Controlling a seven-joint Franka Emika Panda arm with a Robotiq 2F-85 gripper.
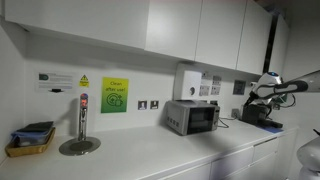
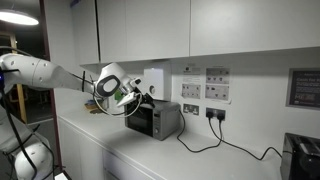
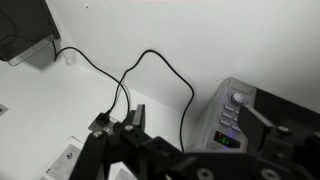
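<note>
A silver microwave stands on the white counter against the wall. Its control panel, with a dial and a lit display, shows at the right of the wrist view. My gripper is open, its dark fingers apart and nothing held between them. In exterior view 2 the arm reaches in from the left, and the gripper appears in front of the microwave; whether it touches is unclear. From exterior view 1 the arm is at the far right.
A tap on a round base and a wicker basket occupy the left end of the counter. A black toaster sits at the right. Black cables run from wall sockets. White cupboards hang above. Much counter in between is bare.
</note>
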